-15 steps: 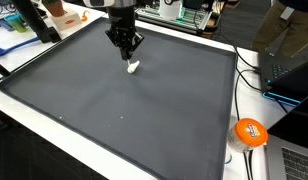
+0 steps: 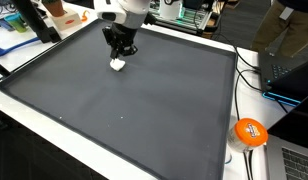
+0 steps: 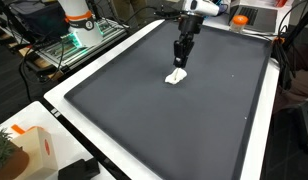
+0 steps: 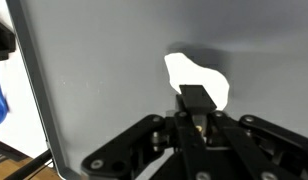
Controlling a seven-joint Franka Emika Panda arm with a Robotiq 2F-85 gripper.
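Note:
A small white piece (image 4: pixel 197 80), flat and perhaps paper or cloth, shows beneath my gripper in the wrist view. My gripper is shut, with its fingertips over the near part of that piece; something black with a yellowish bit behind it shows at the fingers, too unclear to name. From the second exterior view, the white piece (image 3: pixel 175 76) hangs at or just below my gripper (image 3: pixel 179 63). The first exterior view has the white piece (image 2: pixel 117 64) under my gripper (image 2: pixel 117 55), close to the dark board. Whether it touches the board is unclear.
A large dark grey board (image 2: pixel 144 110) with a pale rim is mostly clear. An orange-lidded jar (image 2: pixel 248 134) stands off its right side, with laptops beyond. A plant pot (image 3: pixel 14 155) lies outside the near-left corner. Clutter lines the far left edge.
My gripper and the white piece have moved left across the board in exterior view 1. The white piece has stayed at the fingertips throughout.

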